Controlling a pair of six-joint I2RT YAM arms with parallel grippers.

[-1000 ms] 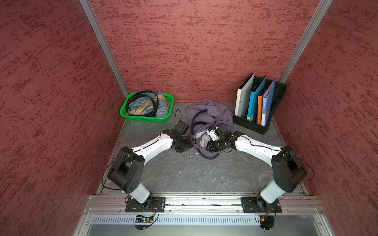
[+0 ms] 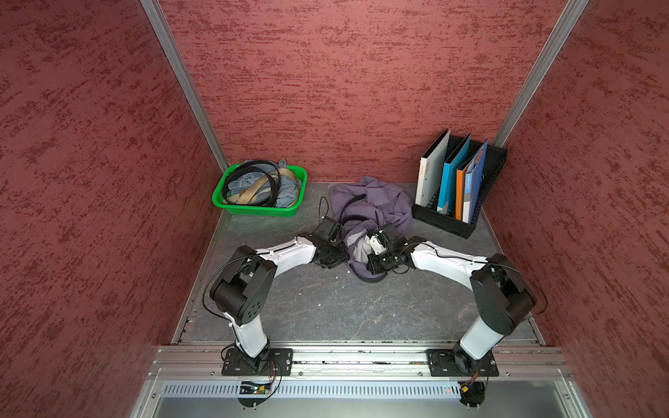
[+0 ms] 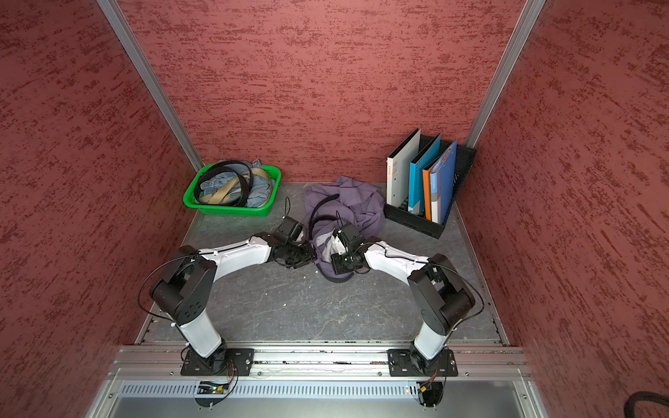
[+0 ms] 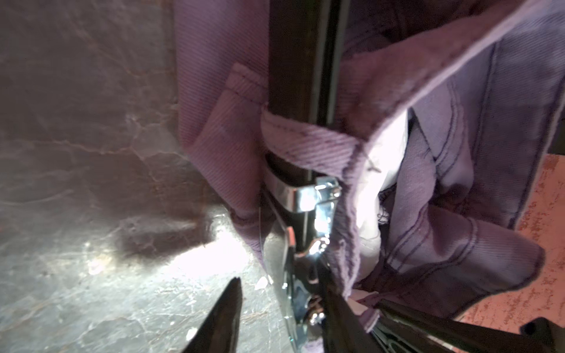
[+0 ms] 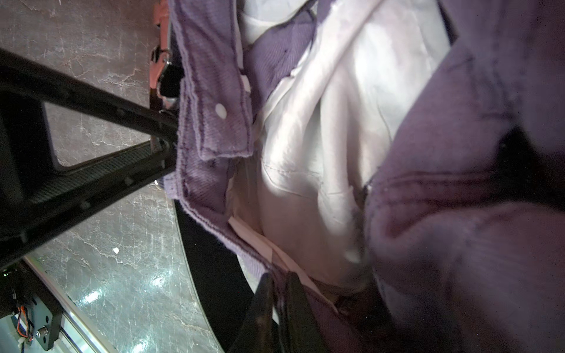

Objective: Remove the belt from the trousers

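Purple trousers (image 2: 376, 198) lie bunched in the middle of the table, their white lining (image 5: 347, 147) showing at the waist. A black belt (image 4: 300, 64) passes through a belt loop (image 4: 312, 144) on the waistband, its silver buckle (image 4: 303, 197) just past the loop. My left gripper is part open at the buckle end, one finger on the bare-table side and the other close to the buckle; I cannot tell whether they touch it. My right gripper is shut on the waistband edge, with the belt (image 5: 203, 276) curving behind it.
A green basket (image 2: 296, 202) with jeans and more belts stands at the back left. At the back right is a black rack (image 2: 446, 223) of binders (image 2: 432, 167). The front of the table (image 2: 348, 313) is clear.
My left gripper has moved right, up to the trousers' waistband and the buckle. The right gripper has stayed almost in place; its arm has shifted slightly left.
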